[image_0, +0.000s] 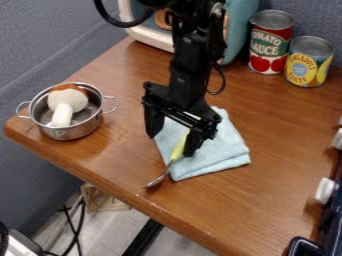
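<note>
My black gripper (170, 134) is low over a folded light-blue cloth (211, 155) in the middle of the table, its fingers on either side of the upper part of a yellow-handled utensil (179, 148). The utensil's metal end points toward the front left. Whether the fingers grip it or stand open around it is unclear.
A steel pot (90, 116) holding a white object stands at the left edge of the table (120, 160). A tomato can (270, 44) and a yellow can (307, 64) are at the back right, a cream and teal appliance at the back and dark objects along the right edge.
</note>
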